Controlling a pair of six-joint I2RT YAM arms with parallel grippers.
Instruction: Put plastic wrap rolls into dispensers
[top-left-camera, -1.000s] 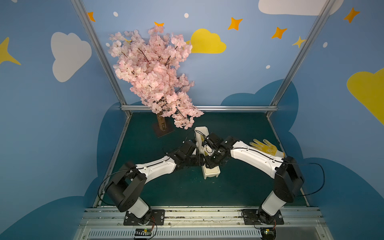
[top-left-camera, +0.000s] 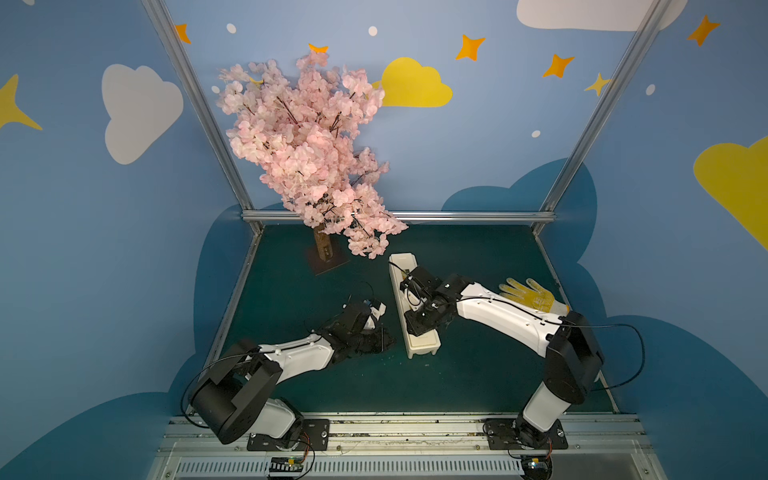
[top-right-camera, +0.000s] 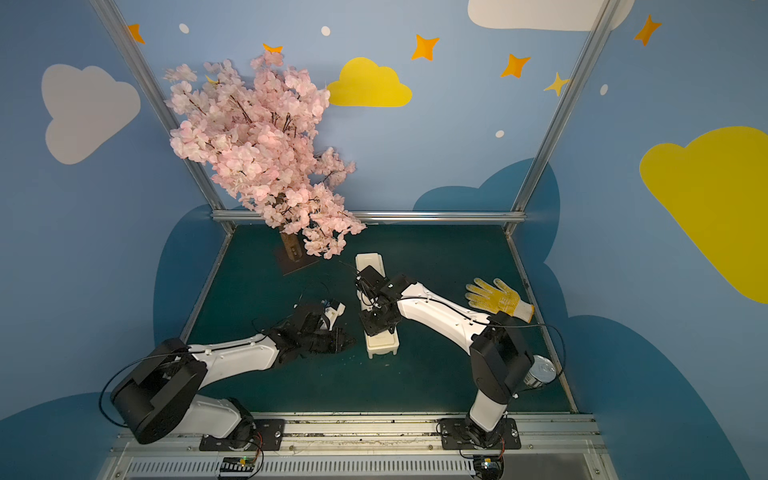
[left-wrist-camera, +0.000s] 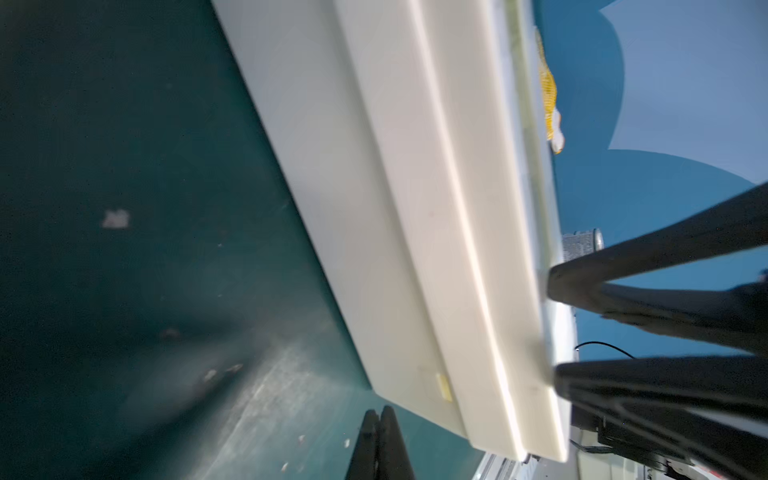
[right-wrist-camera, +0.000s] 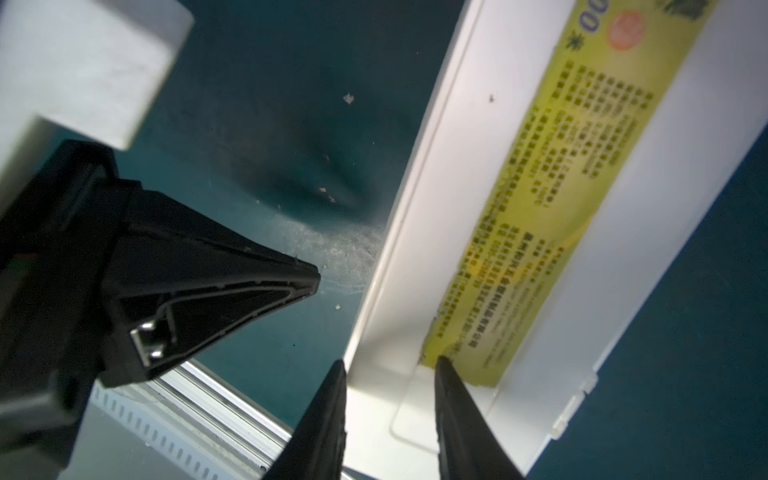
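Note:
A long white dispenser (top-left-camera: 423, 341) stands on the dark green table, labelled side up. Inside its trough lies a plastic wrap roll (right-wrist-camera: 552, 184) with a yellow printed label, seen from the right wrist. My left gripper is shut, with nothing visible between its fingers. It stands low, left of the dispenser's side and apart from it. My right gripper is partly open above the dispenser's near half, its fingertips (right-wrist-camera: 445, 372) spread. Nothing shows held between them; whether they touch the dispenser is unclear. From above, the right arm hides the dispenser's middle.
A yellow and white glove (top-left-camera: 529, 296) lies at the right. Close to the right edge sits a clear round container (top-right-camera: 541, 370), partly behind the right arm. A pink blossom tree (top-left-camera: 323, 244) stands at the back left. Bare table surrounds the dispenser's near end.
My left gripper has pulled back to the left from the dispenser's side, opening a gap. The right arm has shifted only slightly, and the dispenser stays in place.

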